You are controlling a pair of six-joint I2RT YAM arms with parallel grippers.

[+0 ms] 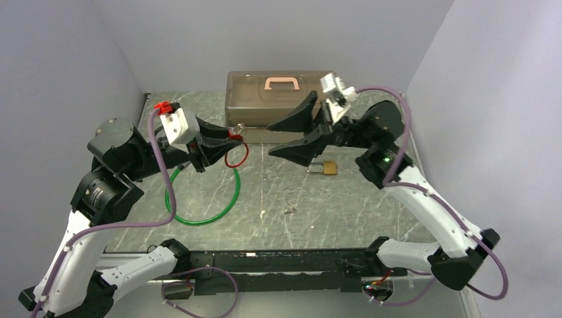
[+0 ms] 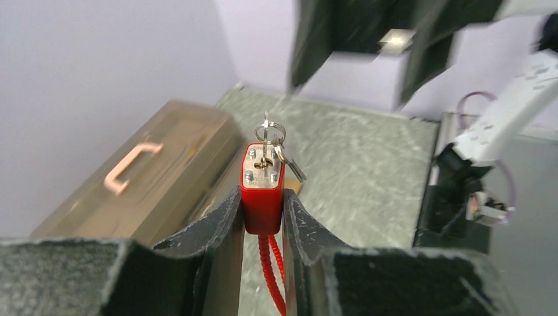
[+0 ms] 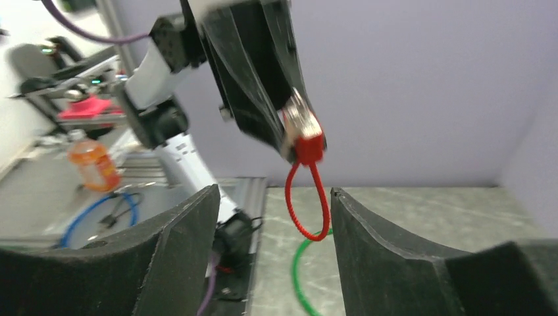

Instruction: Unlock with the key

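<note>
A red padlock (image 2: 262, 207) with a red cable loop (image 3: 323, 210) is held upright between the fingers of my left gripper (image 1: 232, 142); a key ring with keys (image 2: 276, 141) sits at its top. My right gripper (image 1: 281, 142) stands apart to the right, open with nothing between its fingers; in the left wrist view it is a blurred dark shape above the padlock. A brass padlock (image 1: 329, 167) lies on the grey table, and small metal pieces (image 1: 289, 209), perhaps keys, lie nearer the front.
A brown toolbox (image 1: 242, 93) with a pink handle stands at the back. A green cable loop (image 1: 205, 221) lies on the table at left. The front middle of the table is mostly clear.
</note>
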